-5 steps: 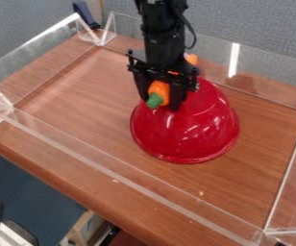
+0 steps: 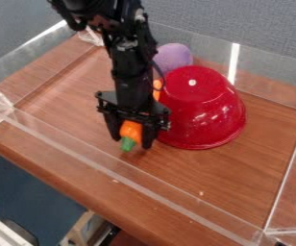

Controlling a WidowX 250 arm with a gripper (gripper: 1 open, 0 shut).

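Note:
My gripper is low over the wooden table, shut on an orange carrot with a green tip that points down. A red bowl, upside down, sits just to the right of the gripper. A purple round object shows behind the bowl, with some orange beside it, partly hidden.
Clear plastic walls enclose the wooden table on its sides. The table's left part and front right are bare. A dark gap lies beyond the near left edge.
My gripper has moved down and left with the carrot, off the top of the red bowl. The bowl appears shifted slightly back and right, and the purple object now shows.

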